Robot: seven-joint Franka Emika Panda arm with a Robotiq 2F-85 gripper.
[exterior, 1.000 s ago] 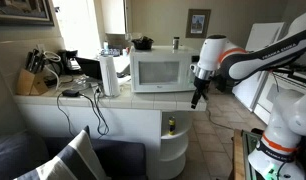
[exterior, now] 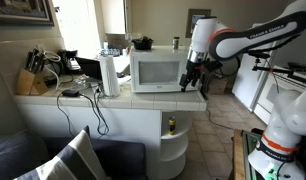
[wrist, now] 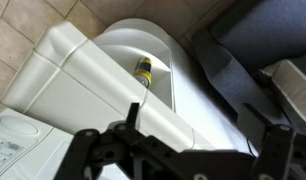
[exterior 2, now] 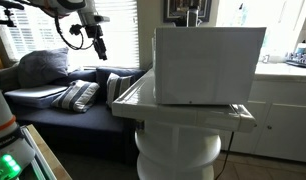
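Observation:
My gripper (exterior: 187,87) hangs in the air in front of the white microwave (exterior: 158,73), its fingers open and holding nothing. In the second exterior view, the gripper (exterior 2: 99,48) is high above the sofa side of the counter. The wrist view looks down past the spread dark fingers (wrist: 255,125) onto the counter edge. A small yellow and dark bottle or can (wrist: 143,70) stands on a rounded white shelf below, well apart from the gripper. Exterior view 1 also shows this yellow item (exterior: 172,125) on the shelf.
The tiled counter (exterior: 113,100) carries a knife block (exterior: 33,80), a paper towel roll (exterior: 109,76) and cables. A dark pot sits on top of the microwave. A dark sofa (exterior 2: 103,125) with cushions lies beside the counter. The tiled floor right of the shelves looks clear.
The arm has risen, lifting the gripper from about counter height to in front of the microwave and slightly left in exterior view 1. The yellow item has stayed put.

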